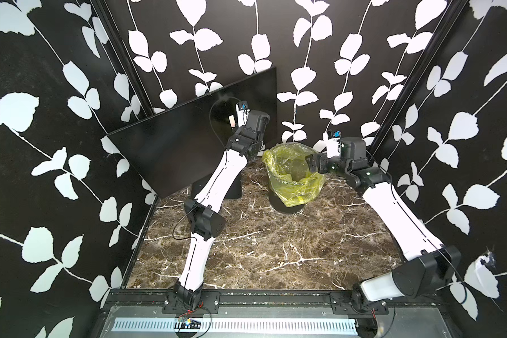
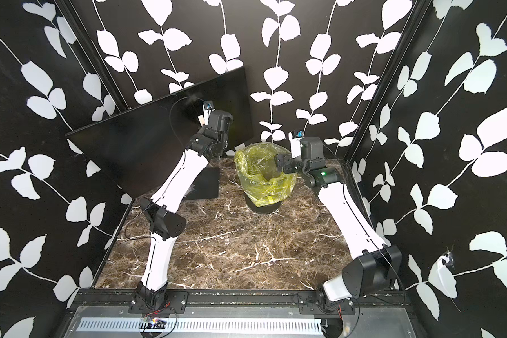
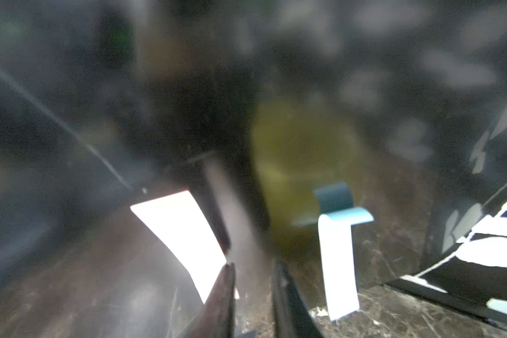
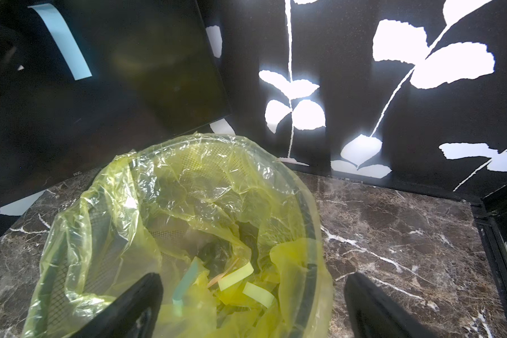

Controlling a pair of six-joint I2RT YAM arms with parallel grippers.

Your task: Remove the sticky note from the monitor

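Observation:
Two notes stand out on the black monitor (image 1: 174, 157): a white note (image 3: 180, 231) just left of my left gripper, and a note with a curled blue top (image 3: 338, 264) to its right. In the left wrist view my left fingers are parted, close to the screen, with the white note's lower corner behind the left fingertip. A blue strip (image 4: 67, 42) shows on the screen in the right wrist view. My right gripper stands open over the yellow-lined bin (image 2: 259, 186), where several paper strips lie.
The marble table (image 1: 276, 253) is clear in front of the bin. Patterned walls close in the back and sides. The monitor's stand (image 2: 202, 183) sits left of the bin.

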